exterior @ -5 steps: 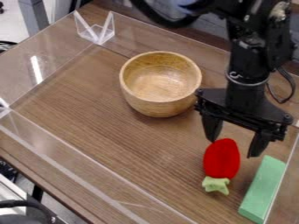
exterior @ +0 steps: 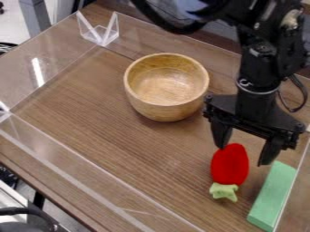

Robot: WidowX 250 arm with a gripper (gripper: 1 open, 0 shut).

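The black gripper (exterior: 249,145) hangs at the right, its two fingers spread apart above and around the upper end of a red strawberry-like object (exterior: 230,166) with a pale green leafy end (exterior: 224,191). Whether the fingers touch the red object I cannot tell. A mint-green flat block (exterior: 273,197) lies to the right of the red object, below the gripper.
A wooden bowl (exterior: 164,86) stands behind and left of the gripper. A clear plastic holder (exterior: 100,27) sits at the back left. The wooden table (exterior: 85,136) is bare on the left. Cables run at the lower left corner.
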